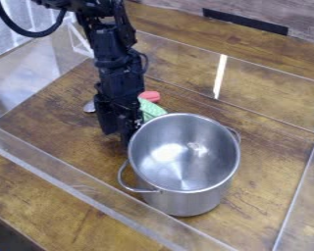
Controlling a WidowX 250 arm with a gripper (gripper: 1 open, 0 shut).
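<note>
A large steel pot (186,162) with wire side handles stands on the wooden table (48,167), right of centre and toward the front. My black gripper (121,127) is low at the pot's back-left, close by its rim; whether its fingers are open or shut is hard to tell. A green object (150,110) and a red object (149,96) lie behind the pot, beside the gripper and partly hidden by it.
Clear panels edge the work area at the left and front. The wooden surface to the right and back right is mostly bare, with a white strip (220,76) on it.
</note>
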